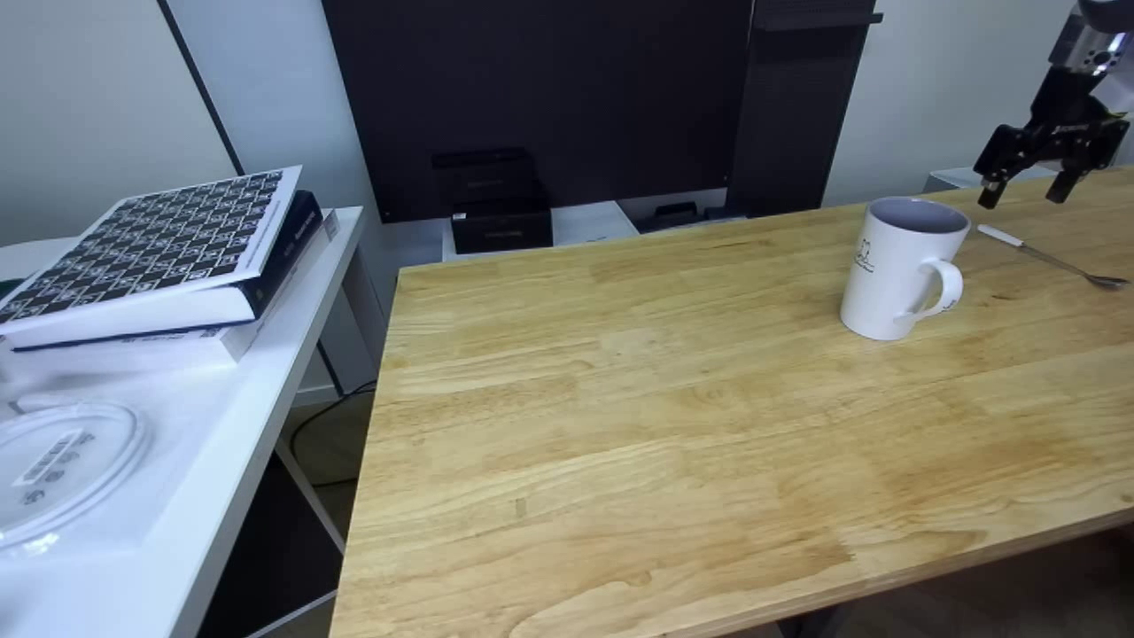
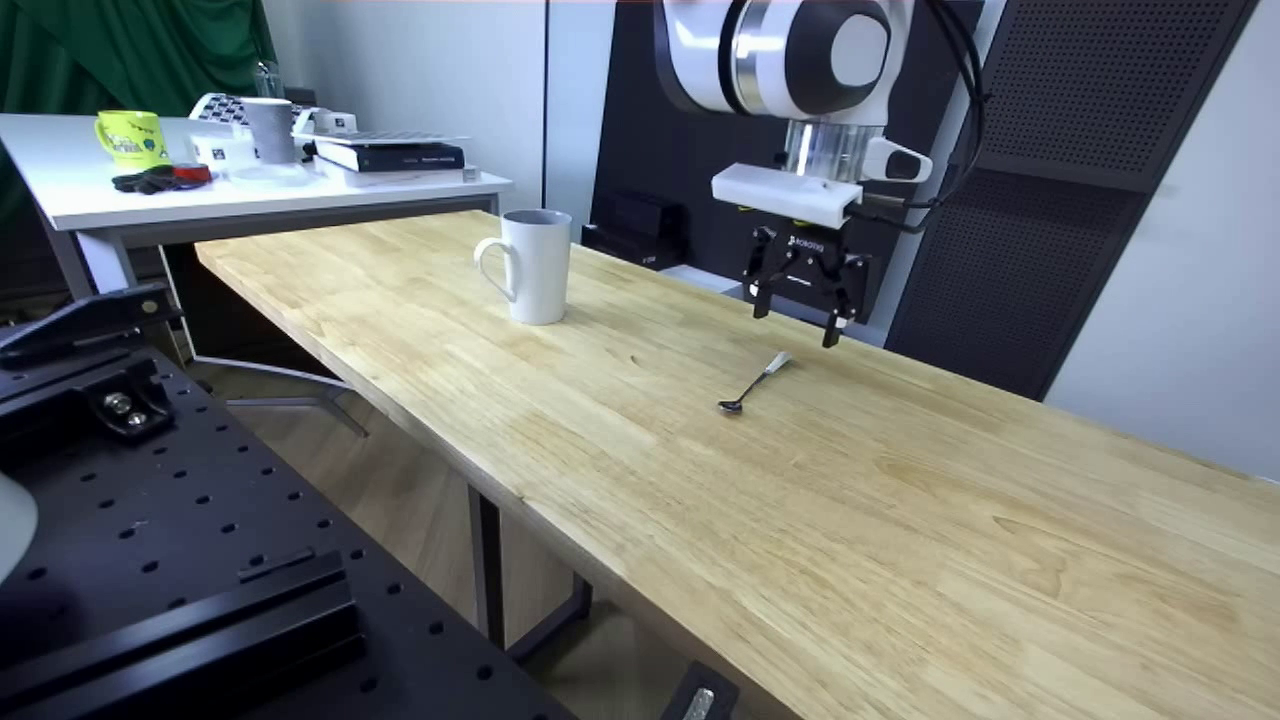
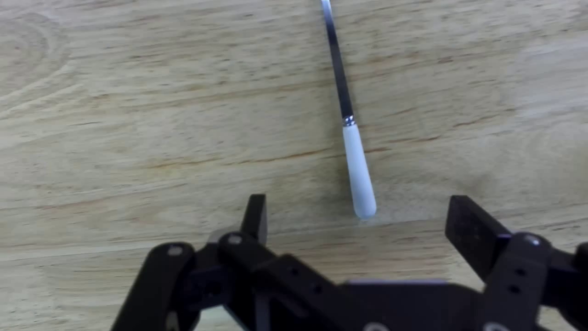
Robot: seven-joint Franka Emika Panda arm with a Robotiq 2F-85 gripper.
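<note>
A long metal spoon (image 2: pixel 757 383) with a white handle lies flat on the wooden table. In the wrist view its white handle (image 3: pixel 359 171) points toward my gripper, its end showing in the gap between the fingers; the bowl is out of that frame. My gripper (image 2: pixel 794 326) hangs above the table near the handle end, open and empty, not touching the spoon. A tall white mug (image 1: pixel 898 271) with a grey inside stands upright on the table. Its handle (image 2: pixel 493 266) faces the table's front side in exterior view 2.
The wooden table (image 1: pixel 595 425) is otherwise bare, with wide free room on both sides of the mug and spoon. Books (image 1: pixel 159 245) lie on a separate white table at the left. A black perforated panel (image 2: pixel 180 516) fills the near corner.
</note>
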